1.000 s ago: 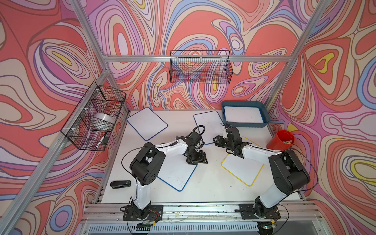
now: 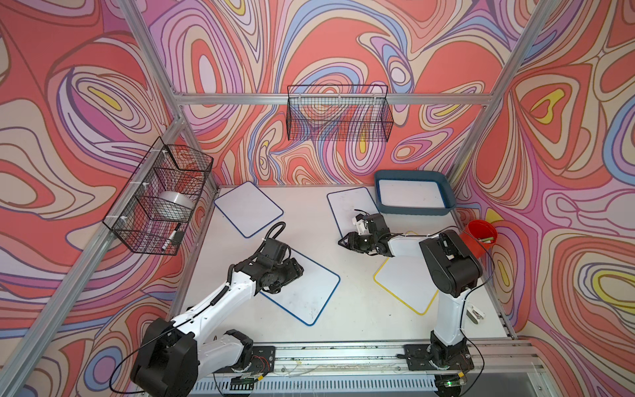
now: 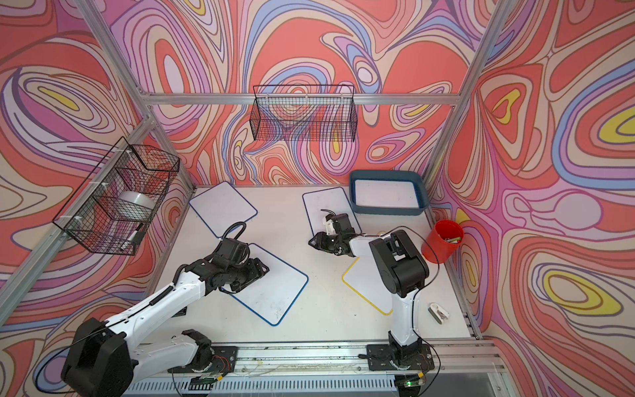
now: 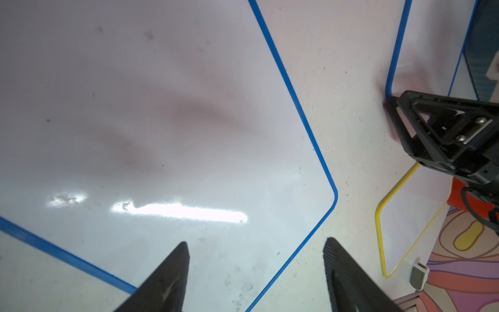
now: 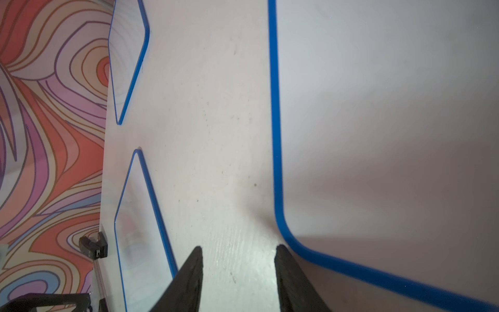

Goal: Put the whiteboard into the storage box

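Note:
Several whiteboards lie flat on the table. A blue-edged whiteboard (image 2: 311, 291) is at the front left, with my open left gripper (image 2: 285, 280) above its upper part. In the left wrist view this whiteboard (image 4: 171, 130) spreads beneath my left gripper, nothing between the fingers. Another blue-edged whiteboard (image 2: 349, 200) lies at the back, its front end partly hidden by my right gripper (image 2: 348, 242). That gripper is open and empty beside the corner of the whiteboard (image 5: 384, 140) in the right wrist view. The teal storage box (image 2: 415, 211) stands at the back right.
A yellow-edged whiteboard (image 2: 404, 281) lies under my right arm, another blue-edged whiteboard (image 2: 248, 208) at the back left. A red bucket (image 2: 473, 241) stands at the right edge. Wire baskets (image 2: 340, 122) hang behind. Bare table shows in the front middle.
My left gripper has swung left over the front whiteboard, which shifted slightly right earlier. My right gripper has moved left to the back whiteboard's front end. The storage box has stayed put.

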